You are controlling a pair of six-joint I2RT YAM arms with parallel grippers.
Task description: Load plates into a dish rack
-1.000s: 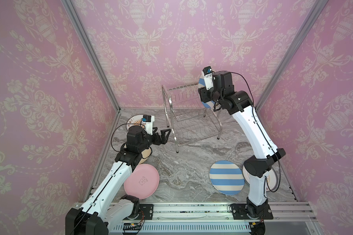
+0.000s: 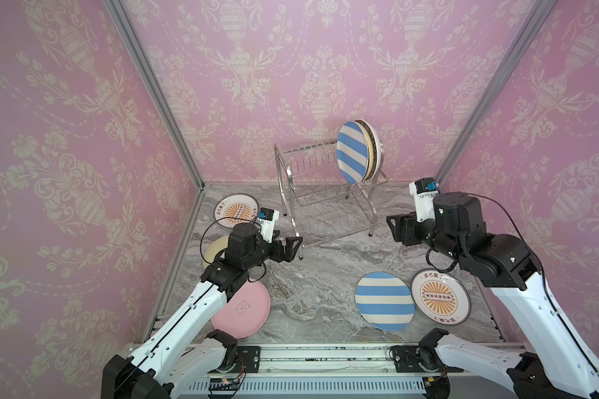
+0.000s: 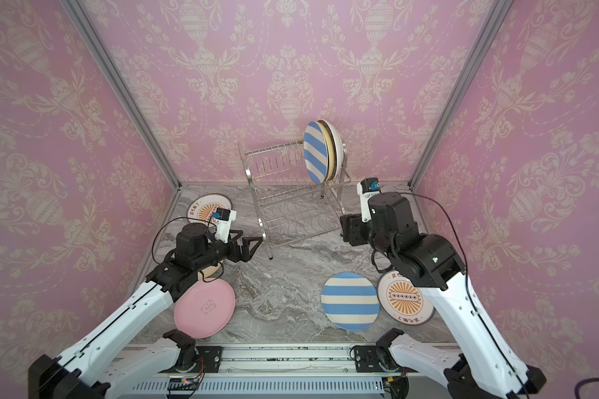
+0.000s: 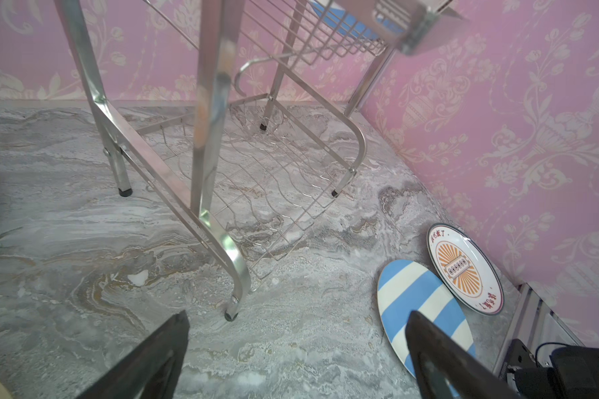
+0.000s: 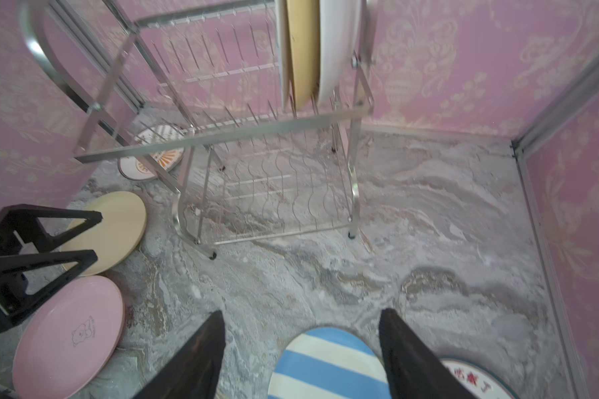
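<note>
Several plates stand upright at the right end of the rack's (image 2: 293,199) upper tier, a blue-striped plate (image 2: 351,153) at their front. My open left gripper (image 2: 287,246) is empty, just in front of the rack's left side. My open right gripper (image 2: 399,227) is empty, right of the rack, above the table. On the table lie a striped plate (image 2: 384,299) and a patterned plate (image 2: 439,296) at front right, a pink plate (image 2: 239,306) at front left, a cream plate (image 5: 109,232) behind it, and another patterned plate (image 2: 236,207) at back left.
The marble table (image 2: 312,292) is clear in the middle front and right of the rack. Pink walls close the space at the back and both sides.
My right gripper has moved down and right, away from the upright plates. My left gripper has moved slightly right and down. The plates look unmoved.
</note>
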